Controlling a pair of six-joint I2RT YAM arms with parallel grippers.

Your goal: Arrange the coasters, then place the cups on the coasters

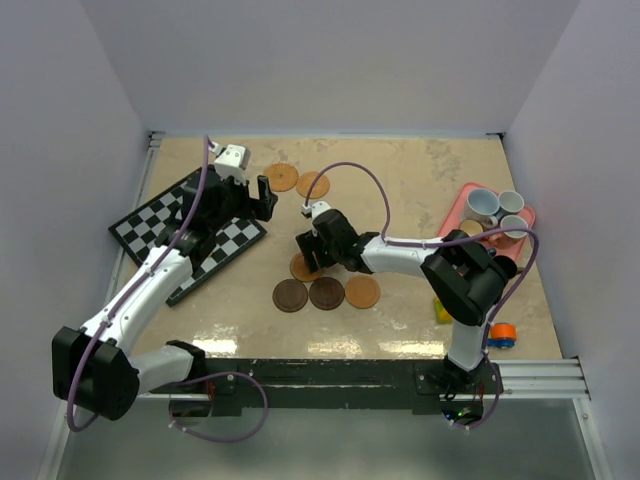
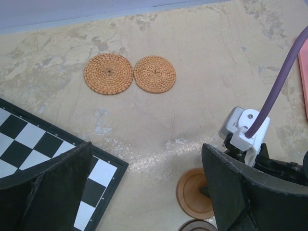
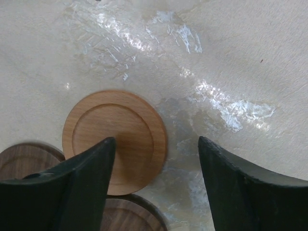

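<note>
Several cups, among them a pale blue-grey cup (image 1: 482, 204) and a white cup (image 1: 510, 202), are gathered at the pink tray on the far right. A round light-brown wooden coaster (image 3: 115, 120) lies flat and bare of any cup. Above it, my right gripper is open and empty, one finger overlapping the coaster in view and the other over bare table. My left gripper is held open above the table, with nothing between its fingers, near the checkerboard's right edge.
Two dark coasters (image 1: 290, 295) (image 1: 326, 293) and another light one (image 1: 362, 292) lie in front. Two woven mats (image 2: 109, 73) (image 2: 155, 74) rest at the back. A checkerboard (image 1: 150, 222) fills the left side. Beyond my right arm, the back middle is free.
</note>
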